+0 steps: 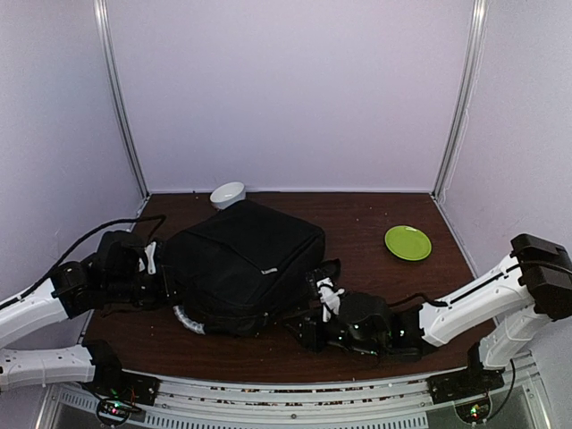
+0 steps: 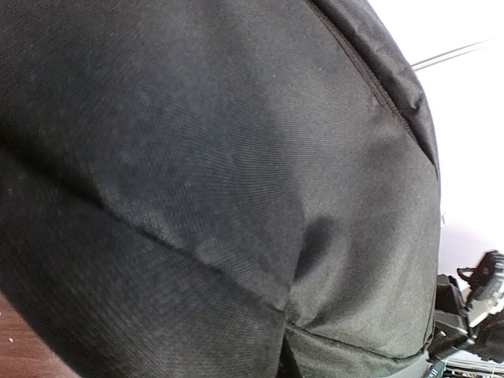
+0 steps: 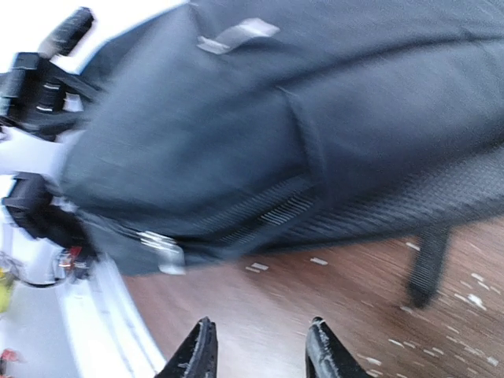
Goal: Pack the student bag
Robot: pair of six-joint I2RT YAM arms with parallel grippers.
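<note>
A black bag (image 1: 246,264) lies across the left and middle of the table, a silver zipper pull (image 1: 269,271) on its top. My left gripper is at its left side, shut, with the cloth creasing into its tips; a thin fold seems pinched there. At the bag's front right, my right gripper stands open over bare table, its fingers apart and nothing between them. In the right wrist view, the bag's lower edge (image 3: 291,213) and a hanging black strap (image 3: 429,264) lie beyond the fingertips. The bag's opening and inside are hidden.
A white bowl (image 1: 228,195) stands behind the bag at the back left. A green plate (image 1: 407,242) lies alone at the right. A clear or silvery handle-like piece (image 1: 188,320) sticks out at the bag's front left. The table's right half is mostly free.
</note>
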